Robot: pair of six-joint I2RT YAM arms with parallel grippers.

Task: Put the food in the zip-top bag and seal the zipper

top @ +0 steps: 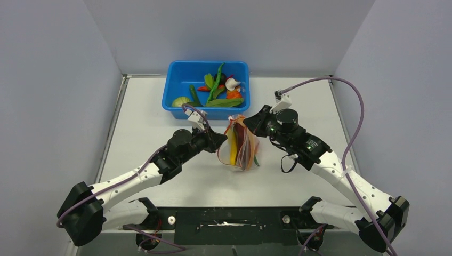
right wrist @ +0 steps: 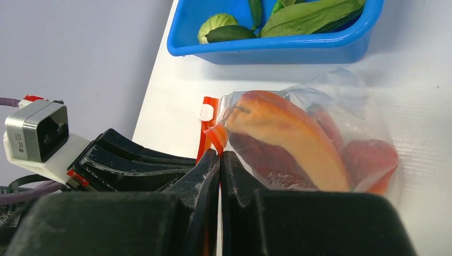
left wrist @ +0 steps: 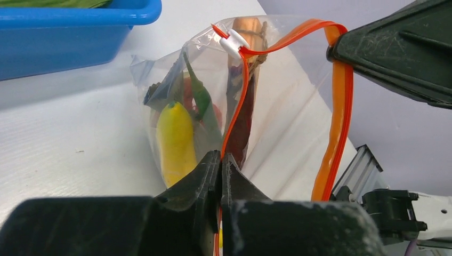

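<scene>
The clear zip top bag (top: 238, 151) with orange zip strips stands on the table, its mouth spread. Inside are a yellow vegetable (left wrist: 176, 141), a green chili (left wrist: 199, 92), and some reddish and peach-coloured food (right wrist: 293, 136). My left gripper is shut on one orange strip, which runs between its fingertips. My right gripper is shut on the strip near the far corner of the mouth. A white slider (left wrist: 233, 44) sits at that corner, between the two grippers. In the top view both grippers hide part of the rim.
A blue bin (top: 169, 96) of vegetables stands just behind the bag, its front wall close to both arms. White table (top: 136, 128) is free at the left and right. The dark table front (top: 229, 226) lies nearer to me.
</scene>
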